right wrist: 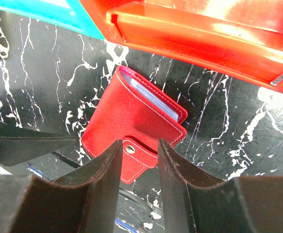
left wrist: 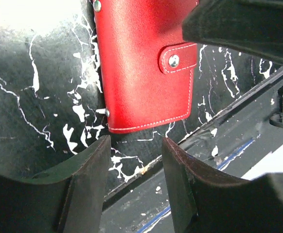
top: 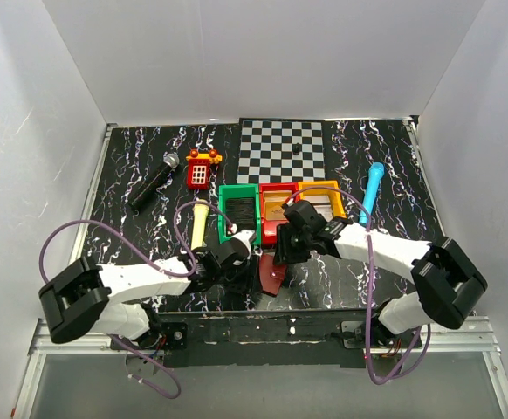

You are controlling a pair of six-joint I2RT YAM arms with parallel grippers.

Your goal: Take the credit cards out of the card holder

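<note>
The red leather card holder (top: 271, 278) lies on the black marbled table between my two arms, its snap strap facing up. In the right wrist view its pocket mouth gapes, showing pale card edges (right wrist: 156, 100) inside. My left gripper is at the holder's near, closed end; its fingers stand apart, with only table visible between them. Over the snap side, my right gripper has its fingers parted, and I see no card between them. A dark part of the right gripper covers the upper right of the left wrist view.
Green (top: 226, 209), red (top: 279, 238) and yellow (top: 337, 194) trays stand just behind the holder. A yellow-handled item (top: 200, 224), a black microphone (top: 153, 182) and a red toy phone (top: 199, 172) lie left, a blue microphone (top: 372, 188) right.
</note>
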